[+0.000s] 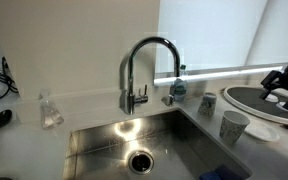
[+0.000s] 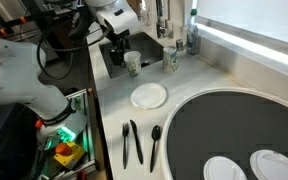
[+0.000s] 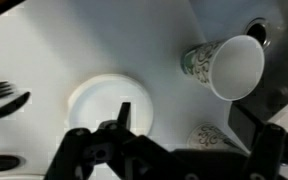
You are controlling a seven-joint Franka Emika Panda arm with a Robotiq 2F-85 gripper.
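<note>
My gripper is open and empty, its dark fingers (image 3: 114,130) spread wide at the bottom of the wrist view. Below it on the counter lie a white plate (image 3: 112,103) and a patterned white cup (image 3: 236,68), with a second cup (image 3: 209,138) partly hidden by the gripper. In exterior view 2, one cup (image 2: 132,64) stands at the sink edge and another cup (image 2: 170,62) farther right, with the plate (image 2: 149,95) nearer. At the right edge of exterior view 1 the gripper (image 1: 284,88) hangs above the counter.
A fork (image 2: 125,147), a knife (image 2: 137,142) and a spoon (image 2: 155,140) lie on the counter. A dark round mat (image 2: 229,120) bears white plates (image 2: 274,165). The steel sink (image 1: 99,140) has a tall faucet (image 1: 130,75); a soap bottle (image 1: 180,88) stands behind.
</note>
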